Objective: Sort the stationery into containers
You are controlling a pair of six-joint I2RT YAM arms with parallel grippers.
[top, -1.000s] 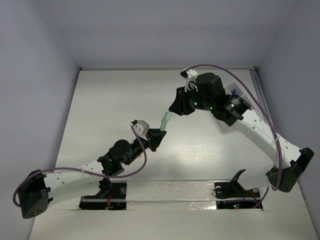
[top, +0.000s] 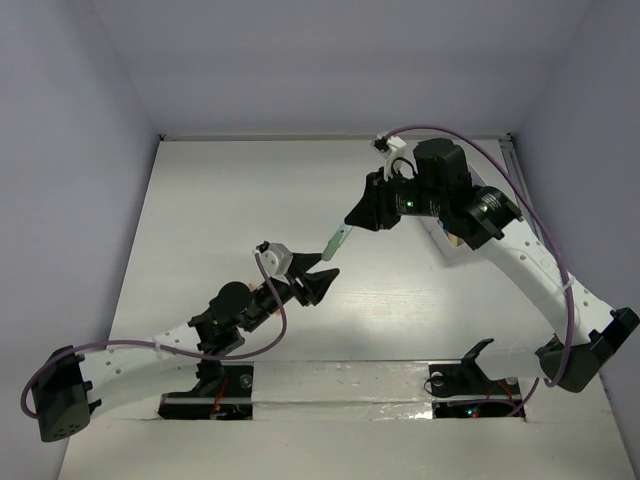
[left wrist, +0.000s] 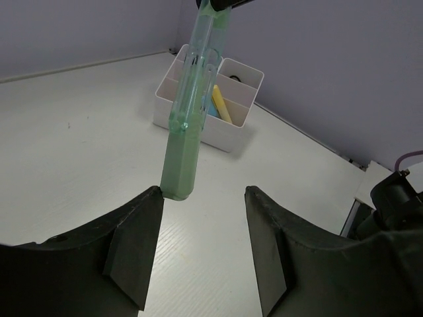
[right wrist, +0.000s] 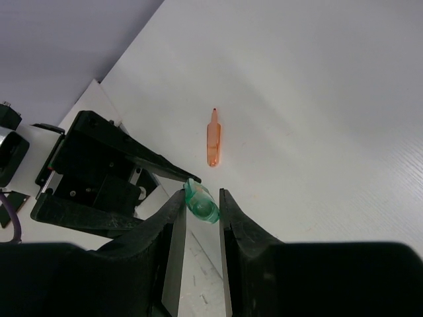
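Note:
A translucent green stationery item (top: 336, 241) slants between the two grippers. My right gripper is shut on it, holding its upper end; in the left wrist view the item (left wrist: 180, 162) hangs from the top edge. My left gripper is open, its fingers apart just below and beside the item's lower end, with nothing clearly between them. An orange pen-like item (right wrist: 213, 140) lies on the table, seen in the right wrist view and mostly hidden by the left arm from above.
A white compartment container (left wrist: 218, 135) stands at the right side of the table, holding yellow and blue items; the right arm partly covers it in the top view. The table (top: 230, 190) is clear at the back left. Walls bound both sides.
My left gripper's fingers have spread and no longer close round the green item's lower end. The right arm has shifted slightly right, with the green item in its gripper.

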